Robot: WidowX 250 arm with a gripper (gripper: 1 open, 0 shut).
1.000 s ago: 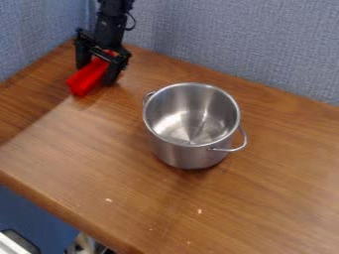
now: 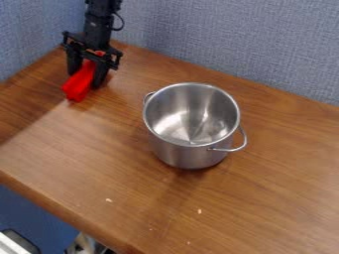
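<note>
My black gripper (image 2: 89, 60) is at the back left of the wooden table, shut on a red object (image 2: 78, 81) that points toward the front left. The fingers partly hide the object's upper end. A steel pot (image 2: 191, 125) with two wire handles stands upright near the middle, apart from the gripper.
The wooden table (image 2: 265, 208) is clear in front of the pot and to its right. Blue-grey padded walls (image 2: 239, 40) border it at the back and left. At the lower left, the table's edge drops away to a blue area.
My gripper and the red object have moved slightly to the left over the last second. The pot has not moved.
</note>
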